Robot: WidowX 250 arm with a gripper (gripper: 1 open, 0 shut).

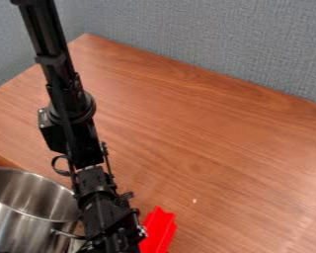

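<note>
My black arm reaches down from the top left to the bottom edge of the view, where the gripper (118, 237) is low beside a red object (158, 229). Its fingertips are hidden or cut off, so how they stand on the red object cannot be made out. A steel pot (23, 212) with a handle stands at the bottom left, just left of the gripper and partly out of view.
The wooden table (220, 138) is mostly bare to the right and behind, apart from a tiny pale speck. A grey fabric wall (213, 40) runs along the back edge.
</note>
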